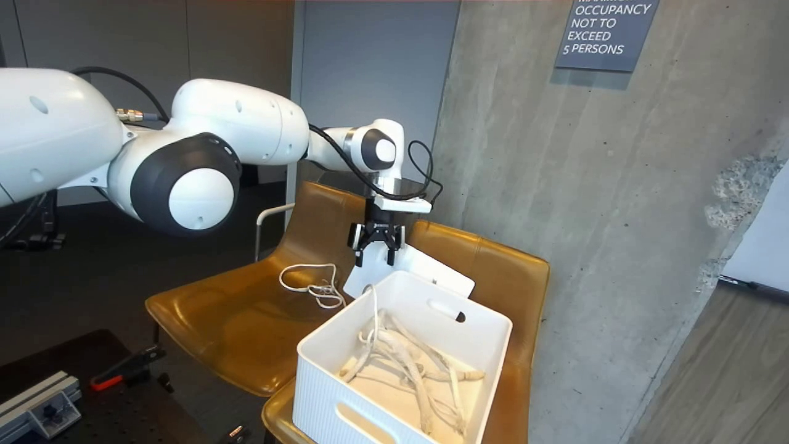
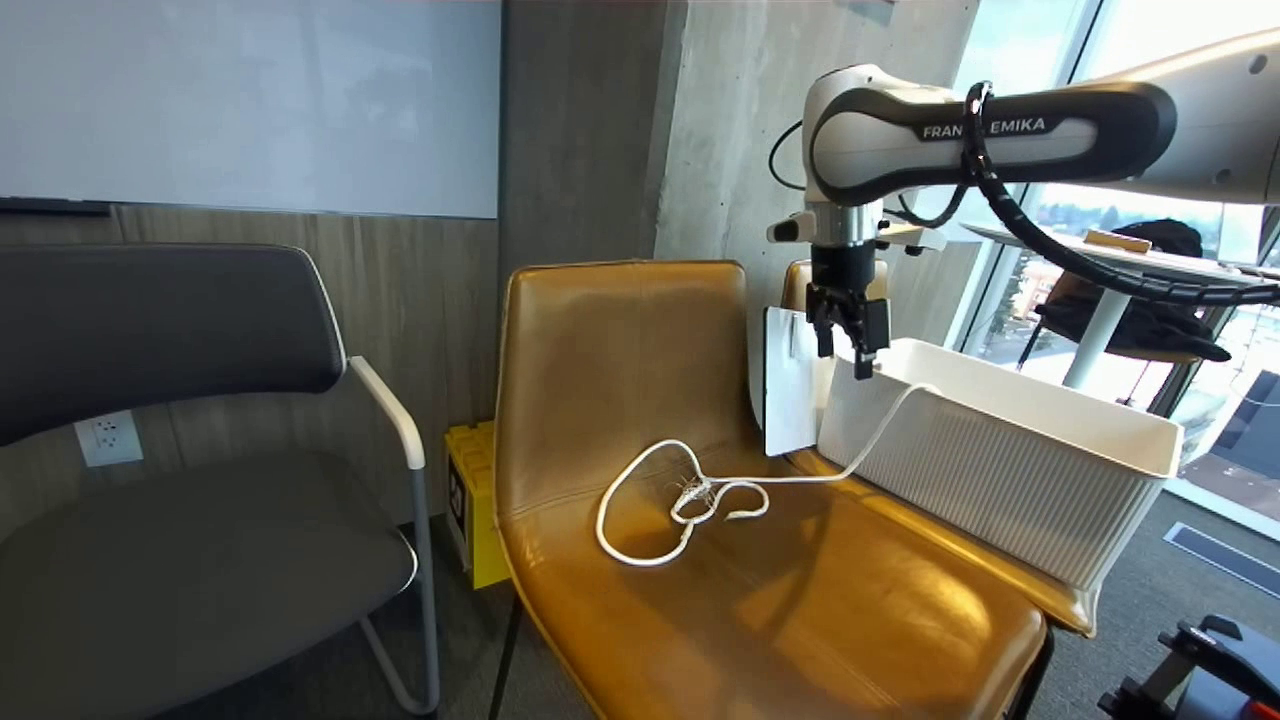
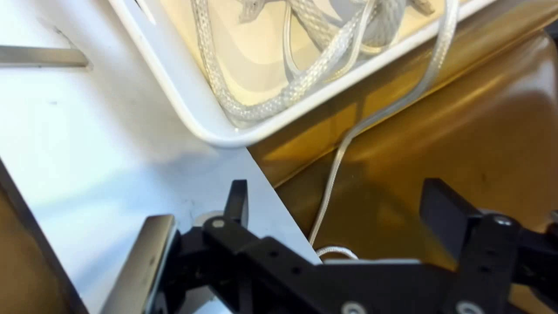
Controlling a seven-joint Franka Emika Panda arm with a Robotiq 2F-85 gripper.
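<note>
My gripper (image 1: 375,259) is open with nothing between its fingers, hanging just behind the far corner of a white ribbed bin (image 1: 314,385) and in front of a white lid. A thin white rope (image 2: 657,558) lies loosely knotted on the brown chair seat. One end of it runs up over the bin's rim, as the wrist view also shows with the rope (image 3: 335,172) passing below and beyond my spread fingers. Inside the bin are several thicker off-white ropes (image 1: 414,377). In exterior view 2 the bin's wall hides its contents.
The white lid (image 1: 451,279) leans on the chair back behind the bin. Brown chairs (image 1: 214,318) stand side by side, the bin on the right one. A concrete wall (image 1: 592,259) rises behind. At the left in exterior view 2 stands a dark grey chair (image 2: 192,576).
</note>
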